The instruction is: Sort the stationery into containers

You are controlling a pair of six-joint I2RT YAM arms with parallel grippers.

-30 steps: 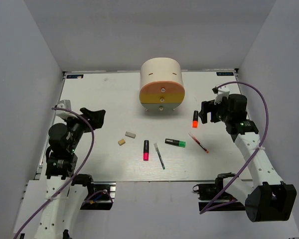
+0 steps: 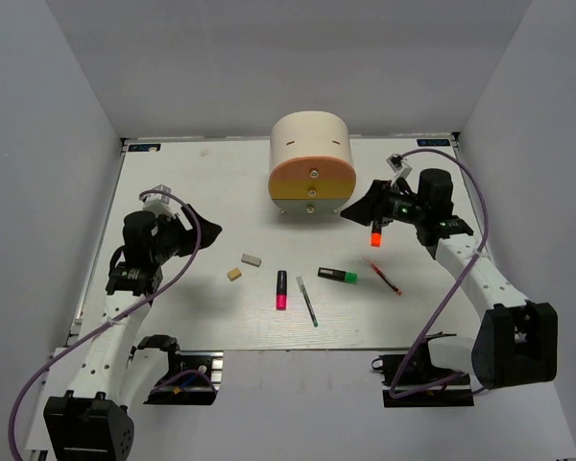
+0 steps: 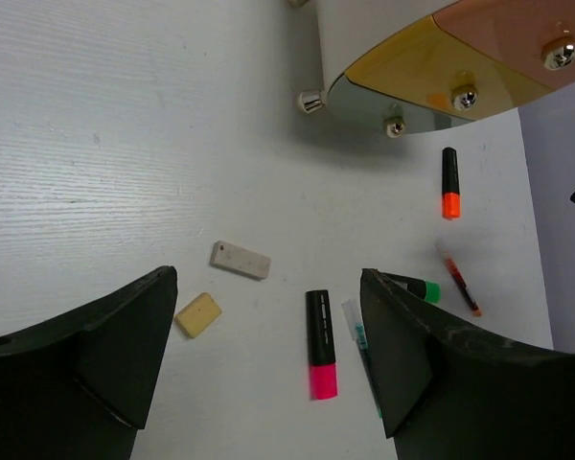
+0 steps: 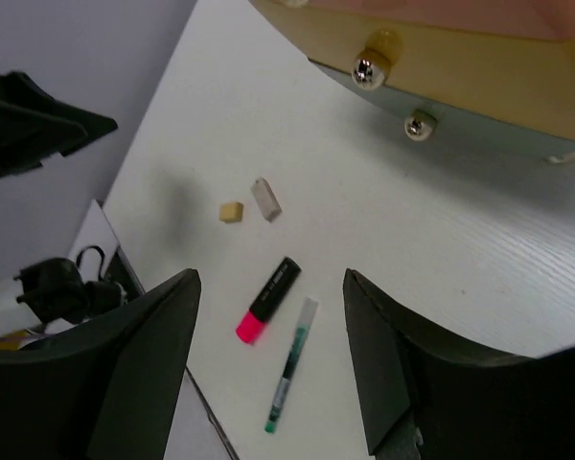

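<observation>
The rounded drawer cabinet (image 2: 312, 158) stands at the back of the table, its pink, yellow and grey drawers closed. A pink-capped marker (image 2: 281, 290), a green-capped marker (image 2: 337, 275), a green pen (image 2: 307, 301) and a red pen (image 2: 385, 278) lie in front of it. An orange-capped marker (image 2: 375, 236) is partly covered by my right gripper (image 2: 353, 214), which is open and empty near the cabinet's right side. To the left are a grey eraser (image 2: 251, 259) and a tan eraser (image 2: 234, 274). My left gripper hangs above the table's left part, its fingers apart and nothing between them.
Bare tabletop (image 2: 226, 178) stretches left of the cabinet, and the front right corner is clear too. A purple cable (image 2: 442, 288) trails along the right arm, and another purple cable (image 2: 115, 322) along the left arm.
Both grippers have moved inward toward the table's middle. The right one passed over the orange-capped marker toward the cabinet; the left one moved right and slightly forward. The stationery has stayed put.
</observation>
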